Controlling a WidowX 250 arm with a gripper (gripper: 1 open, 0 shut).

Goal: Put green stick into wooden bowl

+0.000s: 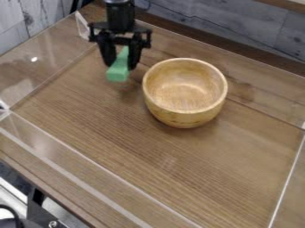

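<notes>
In the camera view, the green stick [117, 68] is in my gripper [119, 53] at the upper left, with the dark fingers closed on its upper part. Its lower end points down over the wooden table. Just to the right stands the round wooden bowl [152, 103], upright, its inside bare. A short gap separates stick and bowl in the picture. The exact height of the stick above the table is hard to tell.
Bare brown table [107, 151] fills the front and the right side. Its left edge runs close to some cables and a black part at the lower left. A dark wall borders the far right.
</notes>
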